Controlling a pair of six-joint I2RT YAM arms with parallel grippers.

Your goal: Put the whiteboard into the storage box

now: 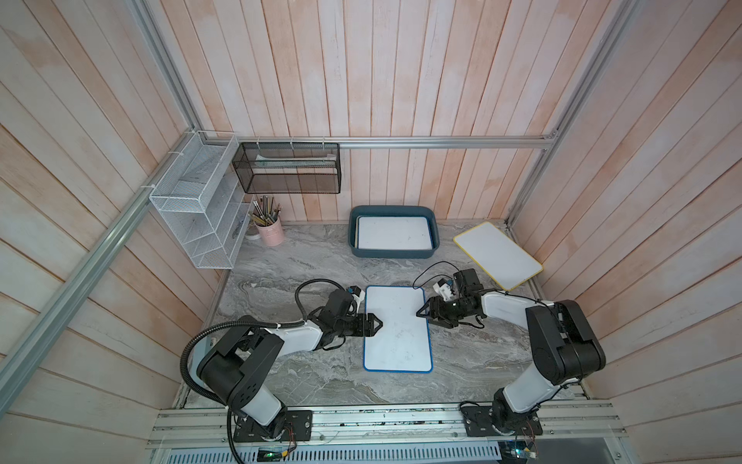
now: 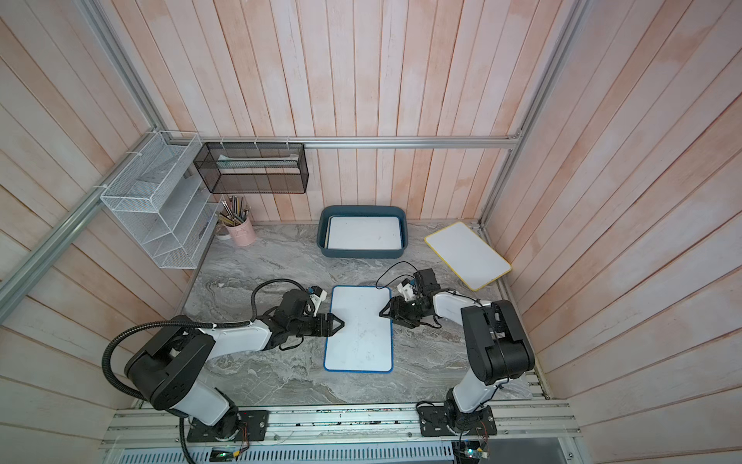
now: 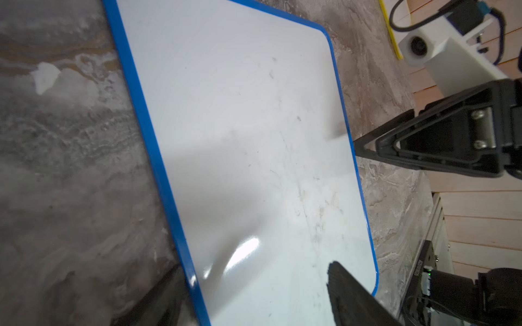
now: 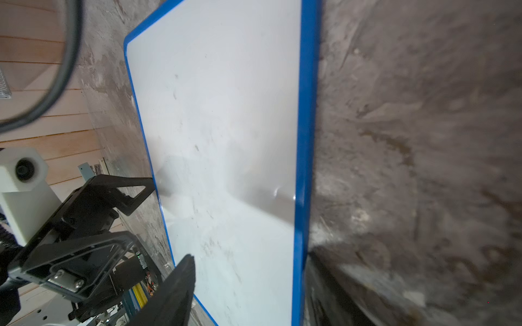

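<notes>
The blue-edged whiteboard (image 1: 396,340) lies flat on the marble table in the middle front. My left gripper (image 1: 374,324) is at its left edge, fingers spread around that edge, open in the left wrist view. My right gripper (image 1: 425,309) is at the opposite edge, open, with one fingertip on each side of the blue rim in the right wrist view. The teal storage box (image 1: 394,254) stands at the back centre, with a white board (image 1: 392,232) lying inside it.
A yellow-edged board (image 1: 498,255) lies at the back right. A pink pen cup (image 1: 270,233) and wire shelves (image 1: 193,208) are at the back left, with a black basket (image 1: 286,170) on the rail. The front left and right table areas hold the arms.
</notes>
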